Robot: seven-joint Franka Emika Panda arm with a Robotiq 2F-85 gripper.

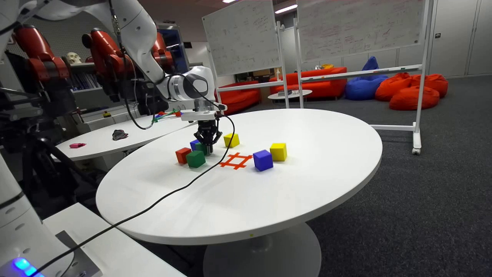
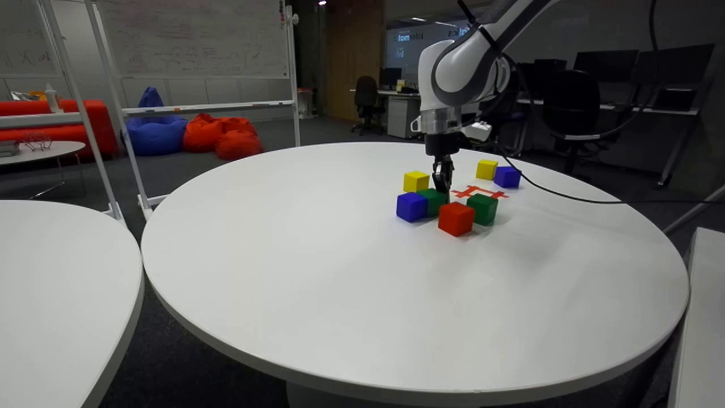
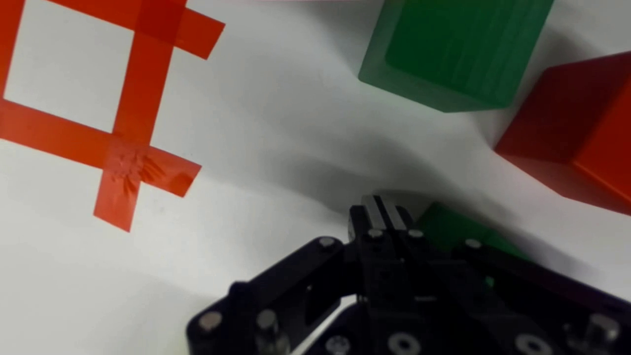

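Observation:
My gripper is shut, with nothing visible between its fingertips. It is low over the table, right against or very near a green block (image 3: 467, 228) that the fingers partly cover in the wrist view. In exterior view 2 that green block (image 2: 433, 202) touches a blue block (image 2: 412, 207). A second green block (image 1: 196, 159) sits beside a red block (image 1: 183, 155). The red tape grid (image 1: 236, 161) lies on the table to one side of the gripper, and its visible squares hold no block.
Beyond the grid, another blue block (image 1: 263, 160) stands near a yellow block (image 1: 278, 152). A second yellow block (image 1: 231, 140) sits behind the gripper. A black cable (image 1: 159, 201) hangs across the white table (image 1: 304, 184), whose front and right are clear.

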